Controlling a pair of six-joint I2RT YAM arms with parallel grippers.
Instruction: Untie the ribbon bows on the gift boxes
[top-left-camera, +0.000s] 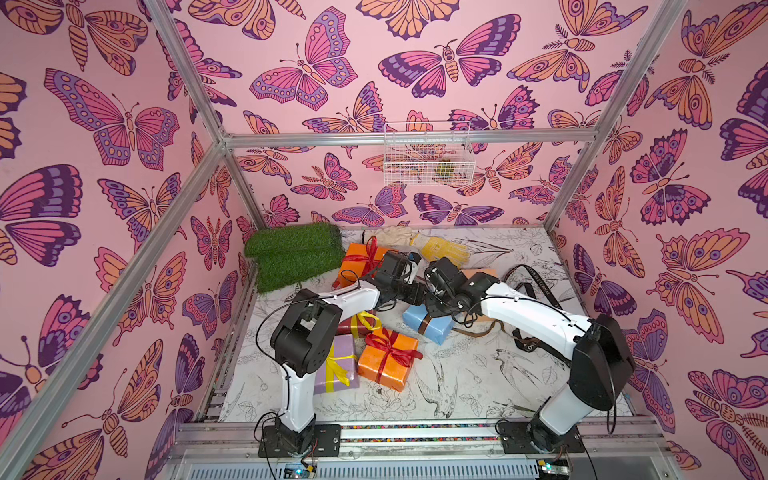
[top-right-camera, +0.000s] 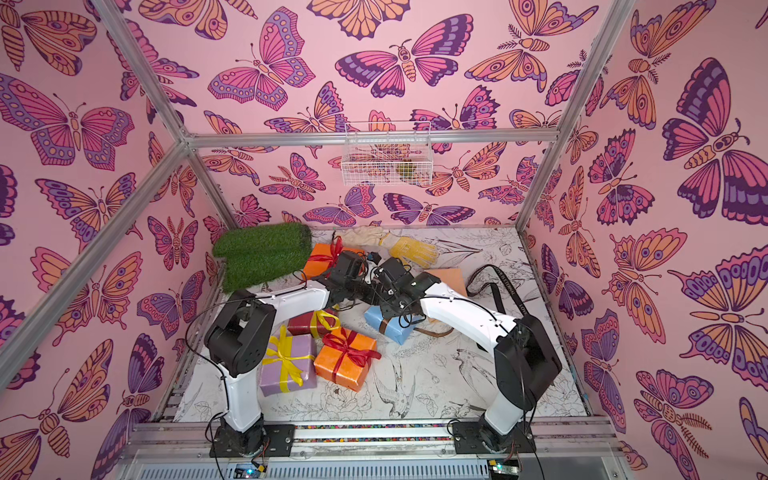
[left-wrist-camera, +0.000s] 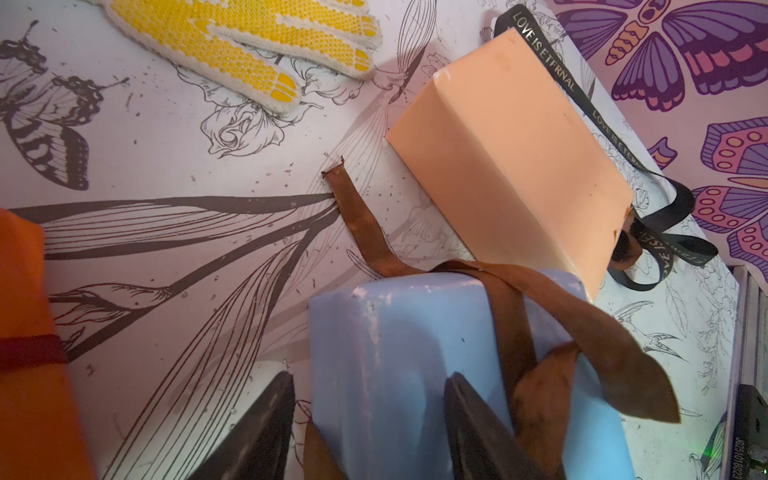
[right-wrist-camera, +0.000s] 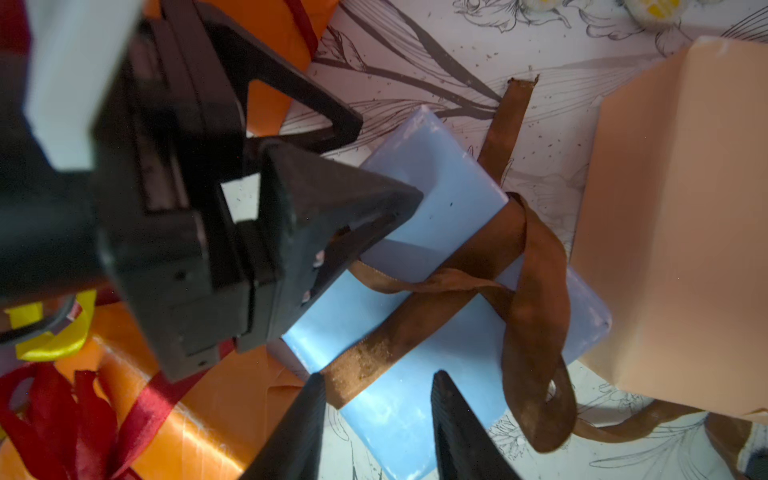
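Note:
A blue gift box (left-wrist-camera: 392, 344) lies mid-table with a loose brown ribbon (right-wrist-camera: 544, 336) draped over it, its free end reaching toward the back. My left gripper is part open at the box; in the right wrist view its body reaches over the box from the left. My right gripper is open above the same box, with nothing seen held. A front orange box (top-right-camera: 340, 368) with a red bow, a lilac box (top-right-camera: 280, 380) and a maroon box (top-right-camera: 304, 324) with yellow bows, and a rear orange box (top-left-camera: 356, 260) with red ribbon stand around them.
A peach box (left-wrist-camera: 512, 144) adjoins the blue one, with black printed ribbon (left-wrist-camera: 576, 88) beyond. A yellow glove (left-wrist-camera: 248, 56) and grass mats (top-right-camera: 256, 256) lie at the back. The front right of the table is fairly clear.

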